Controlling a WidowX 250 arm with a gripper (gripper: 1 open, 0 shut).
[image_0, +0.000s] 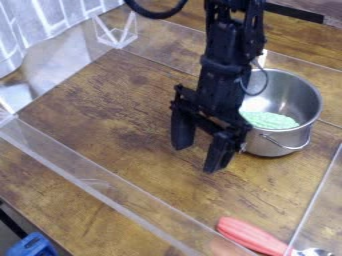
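Note:
My black gripper (203, 136) hangs low over the wooden board, just left of and partly in front of a steel pot (294, 101). Its fingers are apart, and nothing shows between them. A pale green item (274, 120) lies inside the pot, partly hidden by the arm.
A red-handled utensil (251, 236) lies at the front right. Clear low walls (114, 187) edge the board (94, 115). A blue object (34, 247) is at the bottom left, a white crumpled sheet (40, 35) at the top left. The board's left part is bare.

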